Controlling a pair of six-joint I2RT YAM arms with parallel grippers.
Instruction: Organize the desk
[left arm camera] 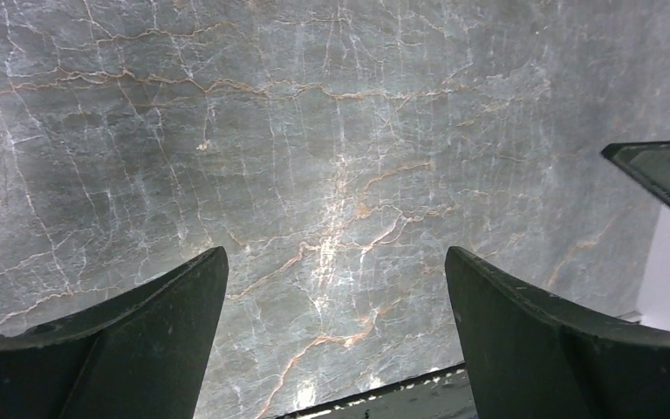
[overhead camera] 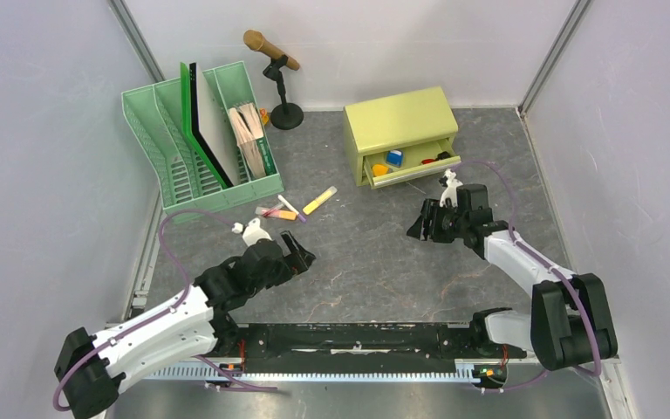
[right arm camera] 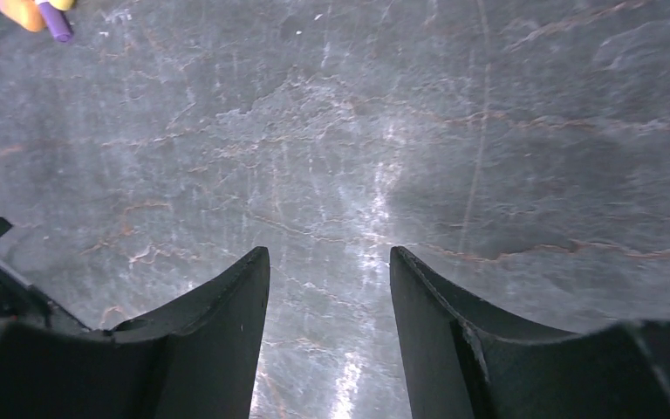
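Loose highlighters and markers [overhead camera: 319,200] lie mid-desk in front of the green file organizer [overhead camera: 177,194]; some show at the top left of the right wrist view, including a purple one [right arm camera: 56,21]. The yellow drawer unit [overhead camera: 391,118] stands at the back right, its drawer [overhead camera: 412,175] pulled out with small items inside. My left gripper [overhead camera: 298,255] is open over bare desk, below and right of the pens, nothing between its fingers. My right gripper [overhead camera: 427,225] is open over bare desk in front of the drawer, also empty.
A microphone on a stand [overhead camera: 287,113] stands at the back, between the organizer and drawer unit. The middle and front of the grey desk [overhead camera: 366,271] are otherwise clear. White walls border both sides.
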